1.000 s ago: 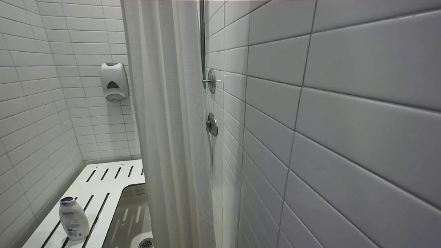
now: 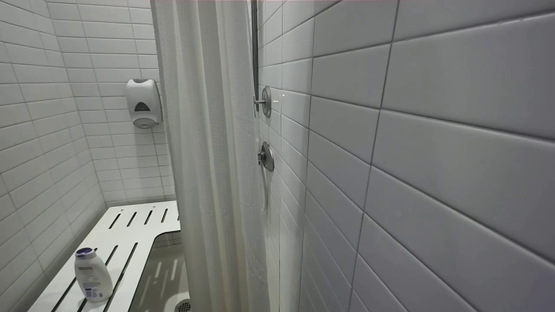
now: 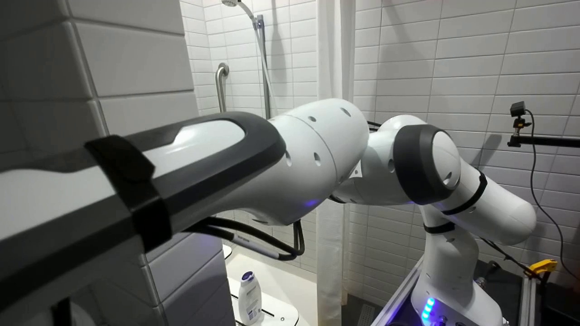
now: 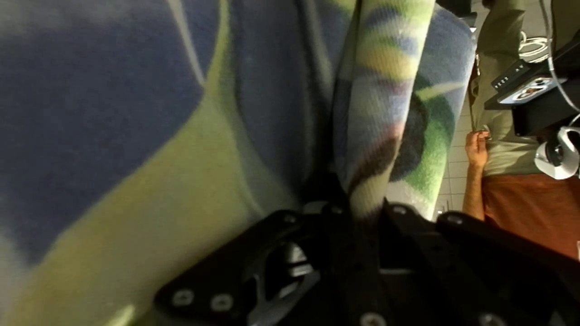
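In the wrist view my gripper is shut on a patterned cloth (image 4: 136, 179) in blue, yellow and green. A folded ridge of the fabric runs down between the fingers, and the rest spreads wide over the left of that view. The fingertips themselves are partly covered by the cloth. In the second exterior view my arm (image 3: 321, 157) stretches leftward past a tiled wall corner; its gripper end lies outside that picture. Neither gripper nor cloth shows in the first exterior view.
A white bottle (image 2: 93, 275) stands upright on the slotted shower bench (image 2: 125, 229). The shower curtain (image 2: 213, 156) hangs beside the tiled wall (image 2: 442, 156). In the wrist view a person in an orange shirt (image 4: 530, 212) is at the right, near a screen (image 4: 530, 89).
The lower part of the shower curtain has shifted slightly left in the first exterior view. The bottle and bench have stayed put.
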